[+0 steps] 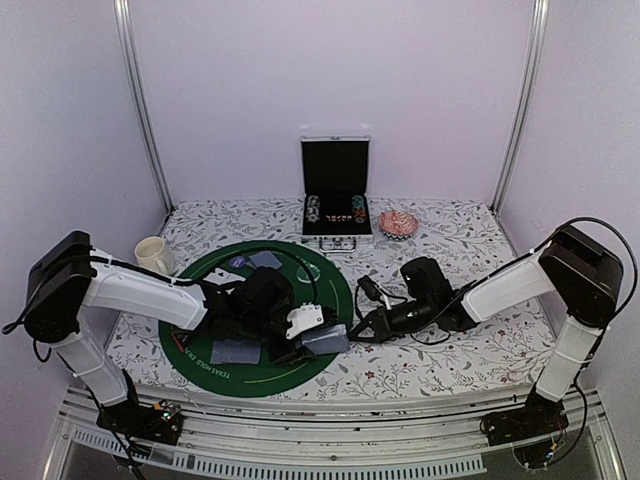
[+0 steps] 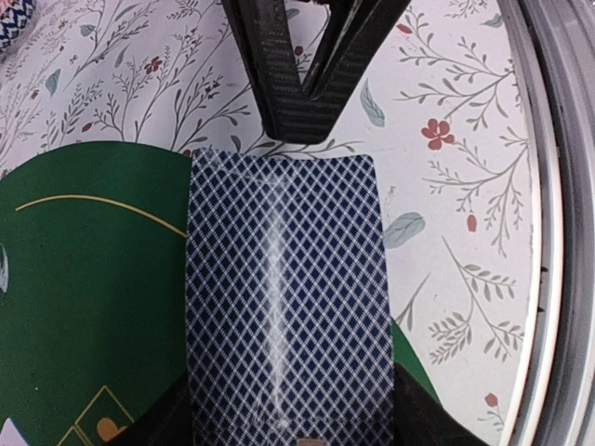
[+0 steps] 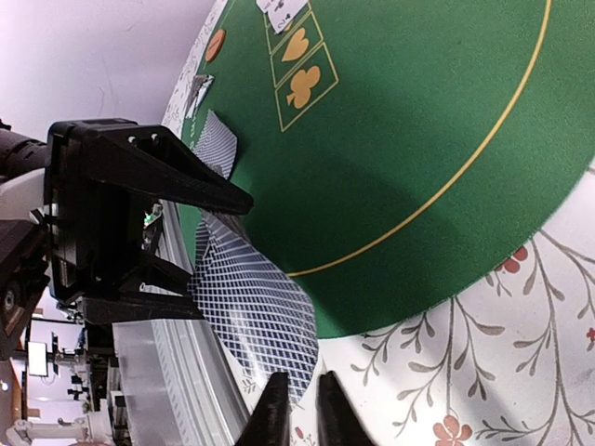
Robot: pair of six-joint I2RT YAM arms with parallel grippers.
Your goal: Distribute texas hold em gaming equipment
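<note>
Blue lattice-backed playing cards (image 2: pixel 288 279) stick out lengthwise from my left gripper, which is shut on their near end. In the right wrist view the cards (image 3: pixel 256 302) look slightly bowed, above the mat's edge; how many there are I cannot tell. My right gripper is partly open at the cards' free end, its fingertips blurred. No card shows clearly between its fingers. From the left wrist, the right fingers (image 2: pixel 296 121) appear just beyond that end. Beneath lies the round green Texas Hold'em mat (image 1: pixel 215 380), with a blue-backed card (image 1: pixel 236 352) on it.
An open chip case (image 1: pixel 336 190) stands at the back, beside a red-and-white patterned round item (image 1: pixel 398 224). Left of the mat is a white mug (image 1: pixel 154 255). Another blue card (image 1: pixel 265 260) lies on the mat's far part. The floral table is clear at back right.
</note>
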